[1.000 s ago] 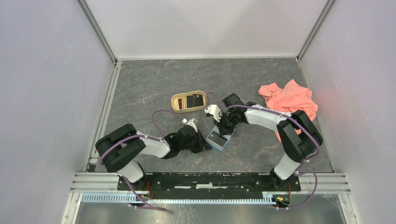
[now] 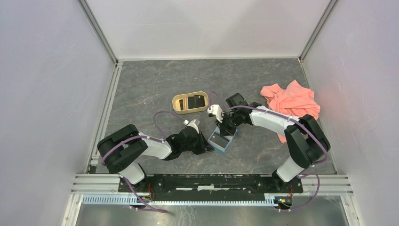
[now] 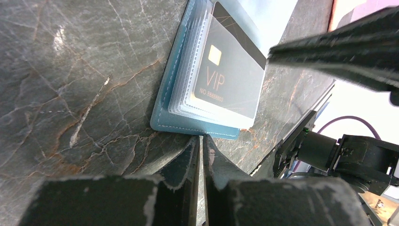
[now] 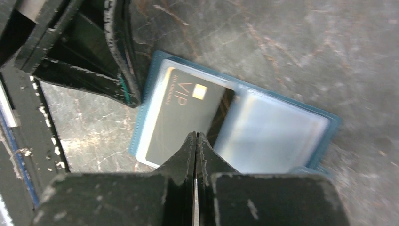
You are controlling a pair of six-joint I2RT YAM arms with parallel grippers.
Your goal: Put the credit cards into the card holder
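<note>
The open blue card holder [image 2: 219,148] lies on the table between my grippers, with a grey VIP card [image 3: 226,75] in its clear sleeves on one half; the other half [image 4: 277,132] shows an empty-looking sleeve. My left gripper is shut on the holder's near edge. My right gripper is shut over the holder, with nothing seen between its fingers.
A tan tray [image 2: 178,107] with several dark cards stands behind the left arm. A pink cloth [image 2: 294,99] lies at the right. The back and left of the table [image 2: 150,80] are otherwise clear.
The right arm has shifted slightly to the right, uncovering a little more of the holder. The left arm looks unchanged.
</note>
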